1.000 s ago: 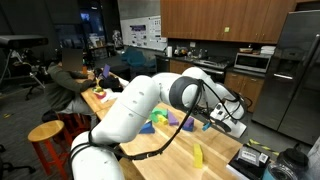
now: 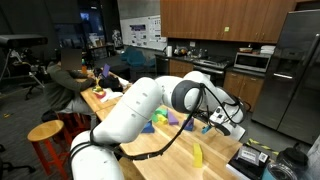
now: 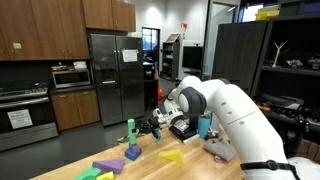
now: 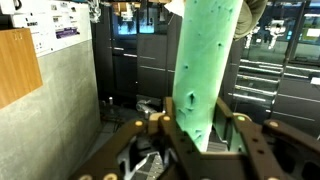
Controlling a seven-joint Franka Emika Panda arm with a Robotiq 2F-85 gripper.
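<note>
A long light-green block (image 4: 200,75) stands between the dark fingers of my gripper in the wrist view, and the gripper is shut on it. From the second exterior view, the green block (image 3: 132,130) appears upright, just left of the gripper's end of the arm and above a blue-purple block (image 3: 132,152). Whether the two blocks touch is not clear. In the first exterior view the arm's far end (image 2: 228,113) reaches over the right part of the table, and the green block cannot be made out there.
Coloured blocks, including a purple one (image 3: 108,165) and a yellow one (image 3: 170,156), lie on the wooden table. A yellow piece (image 2: 197,156) lies nearer the arm. At the right edge sits a dark box (image 2: 248,160). Bare tabletop shows at the front.
The arm's far end has shifted slightly over the last second, its upper joint leaning a little differently. The blocks on the table look unmoved.
</note>
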